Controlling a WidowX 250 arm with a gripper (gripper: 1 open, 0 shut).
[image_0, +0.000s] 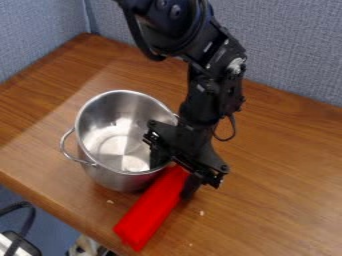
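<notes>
My black gripper (187, 160) reaches down at the centre, over the right side of a steel pot (114, 135) with loop handles. A long red bar (147, 212) lies slanting toward the front edge of the table, its upper end under my gripper's fingers beside the pot. The gripper appears shut on that end of the red bar, though the fingertips are partly hidden in dark shadow.
The wooden table (267, 160) is bare to the right and at the back left. Grey padded walls stand behind it. Black cables or parts (16, 230) sit beyond the table's front left edge.
</notes>
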